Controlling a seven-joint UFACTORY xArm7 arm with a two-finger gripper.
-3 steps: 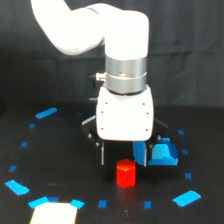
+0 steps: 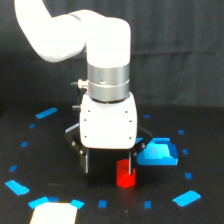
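A small red block [image 2: 125, 176] stands on the dark table in the lower middle of the camera view. Over the table hangs the white arm, and its gripper [image 2: 108, 168] has two thin dark fingers set wide apart. The fingers are open, and no object is clearly held. The gripper is left of the block's centre, with its right finger [image 2: 131, 161] overlapping the block in the picture. Whether that finger touches the block cannot be told from this one angle.
A bright blue object [image 2: 158, 152] lies right of and behind the red block. A pale, cream-coloured object [image 2: 53, 213] is cut off by the bottom edge at left. Flat blue patches are scattered over the black surface, which is otherwise mostly clear.
The arm and open gripper have shifted left, and sit slightly lower in the picture. The red block and the blue object appear to be in the same places.
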